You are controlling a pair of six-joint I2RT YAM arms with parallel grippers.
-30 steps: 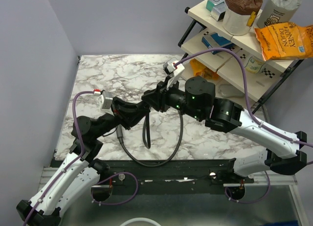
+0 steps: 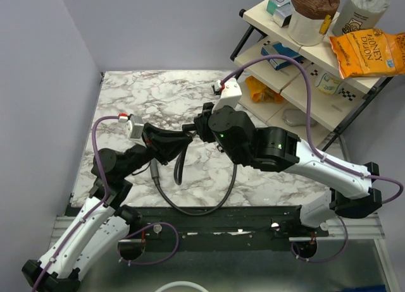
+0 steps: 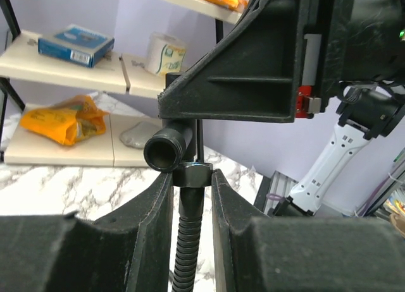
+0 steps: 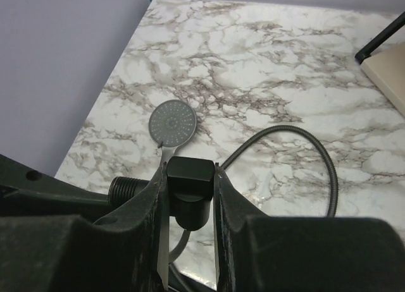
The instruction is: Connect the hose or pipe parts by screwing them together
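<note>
My two grippers meet above the table. In the left wrist view, my left gripper grips the dark connector (image 3: 193, 174) of the ribbed hose (image 3: 187, 254), which hangs downward; a short dark tube (image 3: 163, 150) and the other gripper sit just above. In the right wrist view, my right gripper holds a black fitting (image 4: 190, 178) between its fingertips, beside a threaded piece (image 4: 126, 191). The shower head (image 4: 172, 123) lies on the marble, the hose (image 4: 285, 130) looping from it.
A shelf unit (image 2: 269, 19) with packets and containers stands at the back right. The marble top (image 2: 133, 90) is clear at the back left. Walls bound the left and back, and a dark front edge (image 2: 202, 216) runs below.
The right arm has shifted and turned slightly, its upper housing now more upright. The hanging hose beneath the grippers has swung a little to the left. The left arm is nearly still.
</note>
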